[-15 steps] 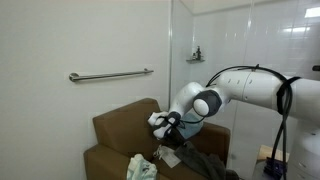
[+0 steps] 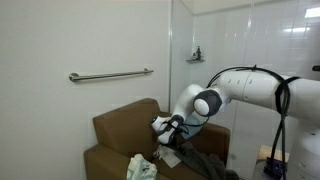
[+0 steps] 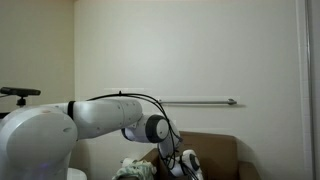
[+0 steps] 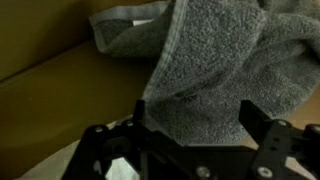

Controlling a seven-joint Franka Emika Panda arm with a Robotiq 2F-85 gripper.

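Note:
A dark grey cloth [image 4: 215, 75] fills much of the wrist view, crumpled, with a small white tag at its upper left corner. My gripper stands open over it, one black finger [image 4: 128, 130] at the left and the other [image 4: 258, 122] at the right. Nothing is visibly gripped, and cloth shows in the gap between the fingertips. In the first exterior view, the grey cloth [image 2: 205, 165] drapes over the seat of the brown sofa [image 2: 110, 133], below the arm. The lower edge of the second exterior view cuts off the fingertips.
A pale patterned cloth [image 2: 141, 168] lies on the sofa's left seat, and a white cloth [image 2: 168, 156] is beside the grey one. Light blue fabric [image 2: 193, 122] sits against the backrest behind the arm. A metal rail [image 2: 110, 75] runs along the wall above.
Over the last second the arm has shifted slightly near the sofa seat. The cloths look unmoved.

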